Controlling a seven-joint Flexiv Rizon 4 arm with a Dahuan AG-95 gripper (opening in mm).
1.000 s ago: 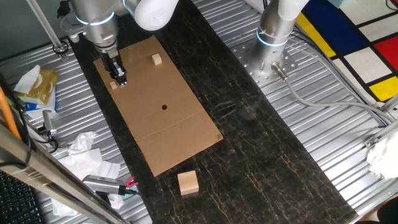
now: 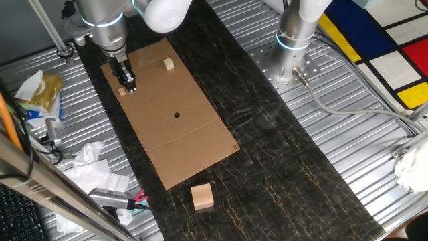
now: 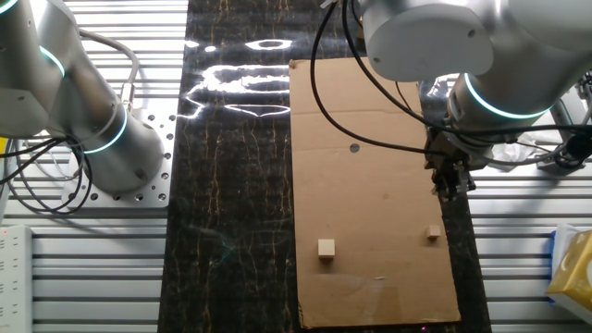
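Observation:
A flat brown cardboard sheet (image 2: 184, 134) with a dark round spot lies on the black marbled table. My gripper (image 2: 132, 89) hangs over the sheet's left side in the first exterior view, pointing down; how its fingers stand is too small to make out. A small wooden block (image 2: 122, 92) shows just beside the fingers, also seen as a block (image 3: 433, 232) near the sheet's edge in the second view. A mid-sized pale block (image 2: 168, 63) sits apart, toward the sheet's far end. The largest wooden block (image 2: 202, 196) rests on the bare table beyond the sheet.
A robot base (image 2: 289, 63) is bolted at the table's right. Tissue packs (image 2: 41, 94) and white paper (image 2: 93, 171) lie on the slatted metal at left. Black cables (image 3: 370, 139) hang across the second view. The table's right half (image 2: 267, 147) is otherwise clear.

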